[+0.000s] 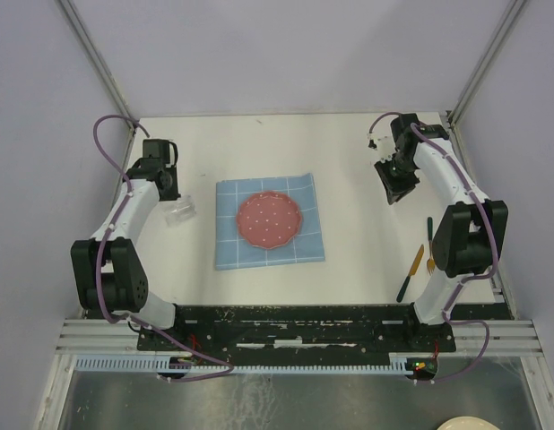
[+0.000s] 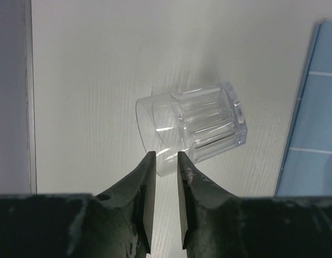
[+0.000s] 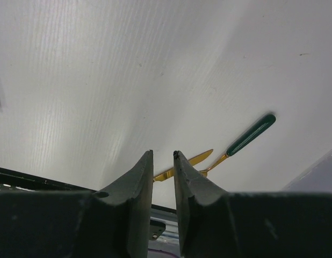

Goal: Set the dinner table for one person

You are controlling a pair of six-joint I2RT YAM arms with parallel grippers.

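Observation:
A clear tumbler (image 1: 179, 211) lies on its side on the white table, just below my left gripper (image 1: 169, 195); in the left wrist view the tumbler (image 2: 203, 121) sits beyond the fingertips, which are slightly apart with nothing visible between them. A red plate (image 1: 269, 219) rests on a blue placemat (image 1: 230, 256). My right gripper (image 1: 395, 195) is over bare table, its fingers a little apart. At the lower right lie a knife (image 1: 411, 272), a gold fork (image 1: 430, 264) with a green handle (image 3: 251, 134), the knife partly behind the right fingers in that wrist view.
The table's back and the strip between placemat and right arm are clear. A cream round object (image 1: 470, 424) is at the bottom right, off the table. Side walls flank both arms.

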